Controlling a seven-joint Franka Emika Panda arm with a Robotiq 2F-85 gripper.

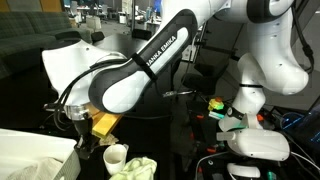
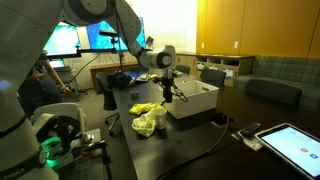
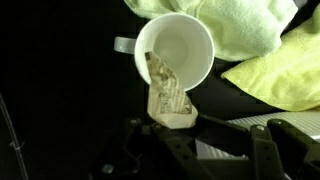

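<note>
A white mug [image 3: 190, 35] stands upright on the dark table, its handle pointing left in the wrist view. The mug [image 1: 115, 155] also shows in exterior view 1, and the mug [image 2: 160, 114] is just right of the pale cloth in exterior view 2. Across the mug's near rim lies a crumpled piece of printed paper [image 3: 168, 95], its lower end meeting the fingertips. My gripper is shut on that end, just beside the mug and above the table. In exterior view 1 my gripper [image 1: 84, 148] hangs left of the mug, its tips hard to make out.
A pale cloth [image 3: 235, 25] and a yellow cloth [image 3: 285, 70] lie close to the mug. A white box [image 1: 35, 150] stands on the left in exterior view 1. A tablet [image 2: 285, 145] and a cable are on the table in exterior view 2.
</note>
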